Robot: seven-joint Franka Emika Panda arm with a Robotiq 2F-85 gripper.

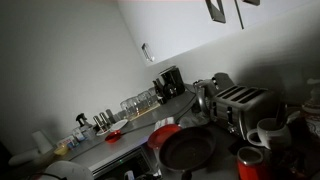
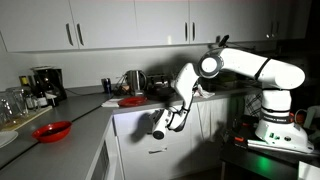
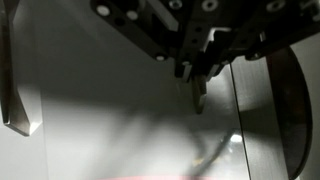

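In the second exterior view, my gripper [image 2: 158, 132] hangs low against the white drawer fronts [image 2: 135, 135], just above a drawer handle [image 2: 157, 150]. The wrist view shows the gripper with its fingers brought together over a smooth, pale panel [image 3: 100, 110]. A narrow light-brown piece shows at the tips; whether it is a held part or a finger pad cannot be told. A metal handle-like bar [image 3: 12, 85] stands apart at the left edge.
A dark frying pan [image 1: 187, 148] lies on the counter, near a toaster [image 1: 240, 105], a white mug [image 1: 270, 133] and a red cup [image 1: 252, 162]. A red bowl [image 2: 51, 131] rests on the left counter. The counter edge [image 3: 252, 110] runs close to the gripper.
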